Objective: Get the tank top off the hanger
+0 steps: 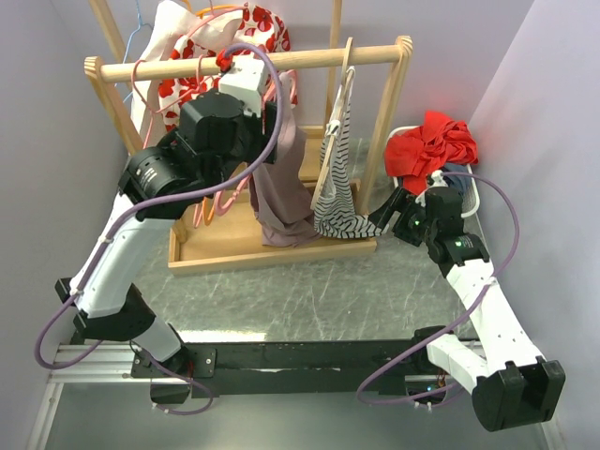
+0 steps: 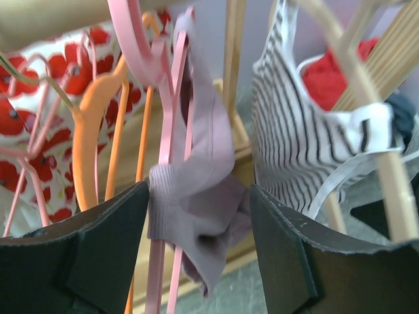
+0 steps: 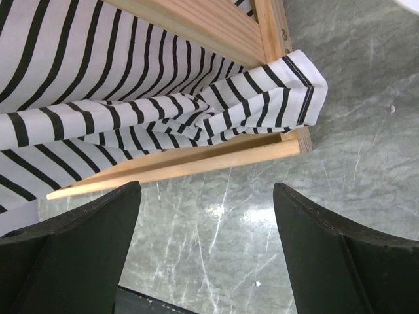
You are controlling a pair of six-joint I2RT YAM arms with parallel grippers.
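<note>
A mauve tank top (image 1: 286, 197) hangs from the wooden rail on a pink hanger (image 2: 157, 275), seen close in the left wrist view with fabric (image 2: 190, 209) draped over it. My left gripper is part open, its fingers just in front of that fabric and hanger. Beside it hangs a striped top (image 1: 342, 220) on a wooden hanger. My right gripper stands open by the striped top's lower edge, nothing between its fingers.
Floral garments (image 1: 267, 28) and several hangers crowd the rack's left. A basket of red clothes (image 1: 431, 145) stands right of the rack. Bare floor (image 1: 281, 300) lies in front.
</note>
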